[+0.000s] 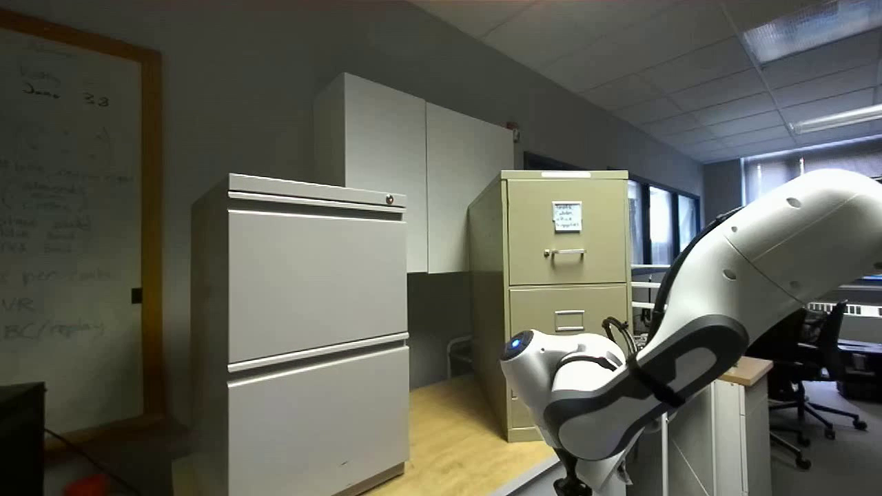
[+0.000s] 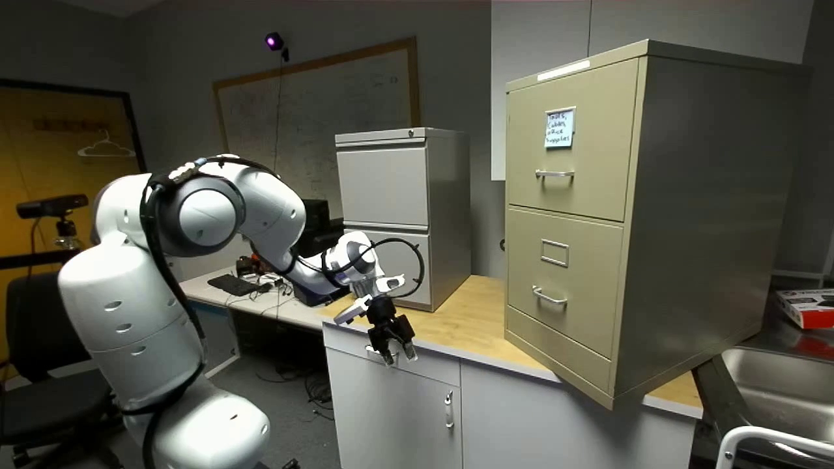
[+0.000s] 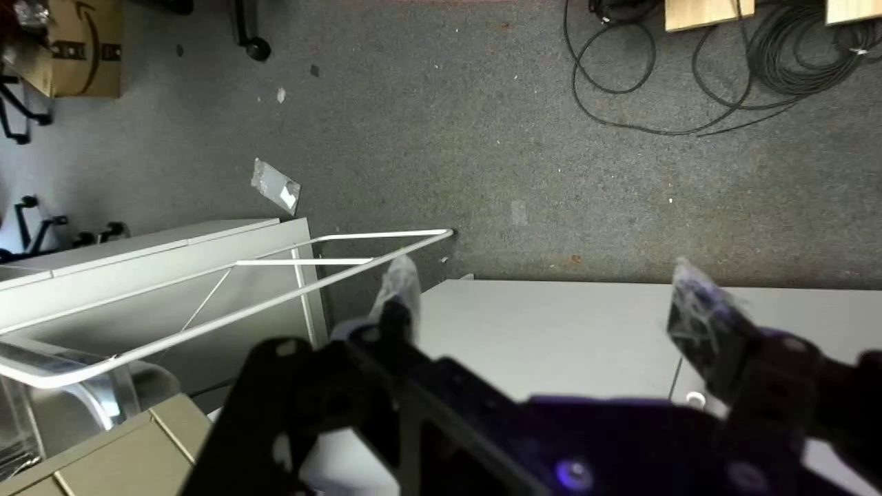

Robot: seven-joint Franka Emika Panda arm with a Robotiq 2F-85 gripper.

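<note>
My gripper is open in the wrist view, its two fingers (image 3: 400, 285) wide apart with nothing between them. In exterior view 2 it hangs in front of the white base cabinet (image 2: 391, 414), pointing down just below the counter edge. The beige filing cabinet (image 2: 567, 180) stands on the wooden counter (image 2: 483, 312) to the right of my gripper, both of its drawers closed. A grey two-drawer cabinet (image 2: 383, 187) stands behind my hand, closed as well. Exterior view 1 shows only part of my gripper (image 1: 570, 486), at the bottom edge.
A white-railed cart (image 3: 273, 297) stands on the left in the wrist view, near the sink. Coiled black cables (image 3: 814, 58) lie on the open grey floor (image 3: 463, 140). The whiteboard (image 1: 70, 248) hangs on the wall.
</note>
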